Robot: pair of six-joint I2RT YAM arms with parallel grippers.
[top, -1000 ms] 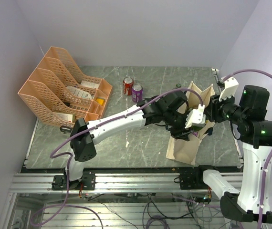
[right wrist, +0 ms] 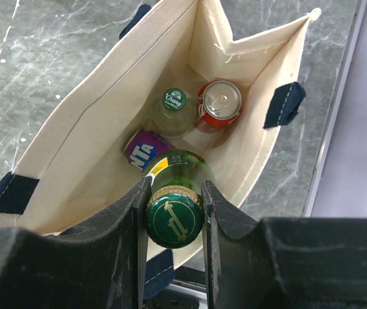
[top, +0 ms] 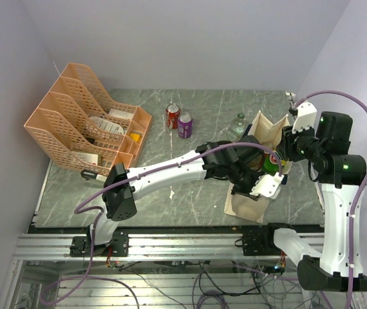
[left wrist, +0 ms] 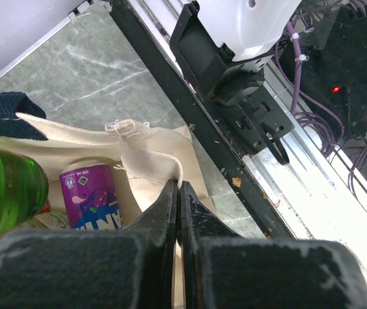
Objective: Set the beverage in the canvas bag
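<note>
The cream canvas bag [top: 244, 206] stands at the table's right, holding a purple can [right wrist: 146, 149], a clear bottle [right wrist: 174, 116] and a red can [right wrist: 217, 106]. My right gripper is shut on the cap of a green bottle [right wrist: 178, 167], held over the bag's inside. My left gripper is shut on the bag's cream fabric at its near side; in the left wrist view the green bottle shows at the left edge.
Another red can [top: 172, 116], another purple can [top: 185, 125] and another clear bottle [top: 237, 126] stand on the table. A peach organiser [top: 74, 112] fills the left. The table's front middle is clear.
The left arm has shifted slightly toward the front, and my right gripper has moved slightly left with the green bottle, which now shows more in the top view.
</note>
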